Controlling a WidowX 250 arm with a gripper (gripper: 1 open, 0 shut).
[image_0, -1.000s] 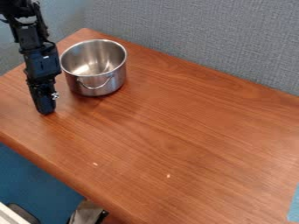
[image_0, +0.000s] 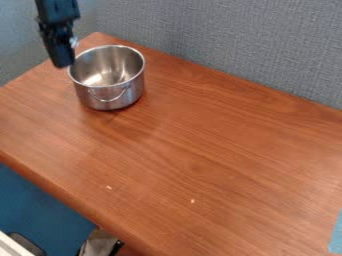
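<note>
A steel pot (image_0: 107, 85) with a wire handle stands on the wooden table near its back left corner. My black gripper (image_0: 60, 55) hangs in the air just to the upper left of the pot, by its rim. It is shut, and I see nothing held in it, though its tips are small and dark.
The rest of the wooden tabletop (image_0: 221, 150) is clear. A grey padded wall (image_0: 254, 35) runs behind the table. Blue floor (image_0: 34, 210) shows past the front left edge, with some metal and white hardware at the bottom left.
My gripper has risen from low over the table, left of the pot, to above the level of the pot's rim. The pot looks unmoved.
</note>
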